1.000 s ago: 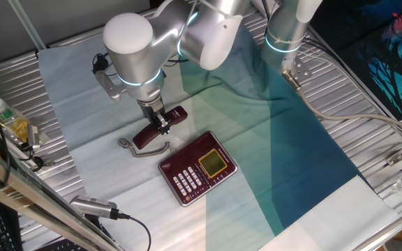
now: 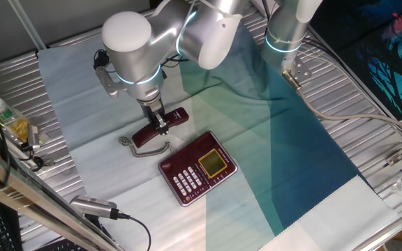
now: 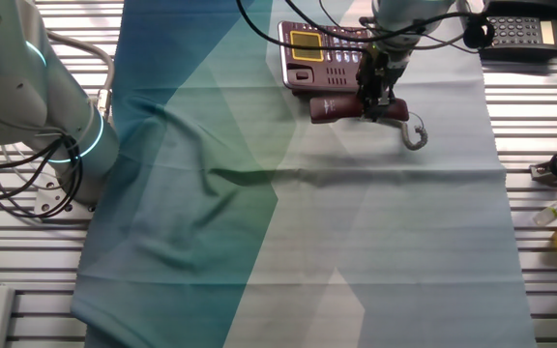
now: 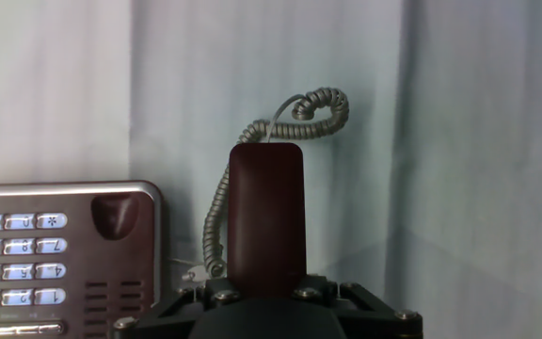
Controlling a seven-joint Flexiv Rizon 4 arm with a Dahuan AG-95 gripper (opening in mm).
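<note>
A dark red telephone handset (image 2: 178, 116) is beside its phone base (image 2: 186, 183), over the cloth's pale part. My gripper (image 2: 162, 130) points down over the handset's middle and is shut on it. From the wrist view, one end of the handset (image 4: 267, 212) sticks out between the fingers, which sit close along both sides. A coiled grey cord (image 4: 299, 130) curls past that end. The base (image 3: 296, 75) lies with its keys up and its cradle empty. Whether the handset touches the cloth, I cannot tell.
Near the front stands a silver cylindrical device (image 2: 93, 206) with a black cable. Another keypad device (image 3: 522, 33) is at the far right of exterior view 2. Wide stretches of cloth (image 3: 356, 242) are bare.
Over the last second, my gripper and the handset have shifted slightly together. Between about a second ago and now, almost nothing differs. The phone base has stayed put.
</note>
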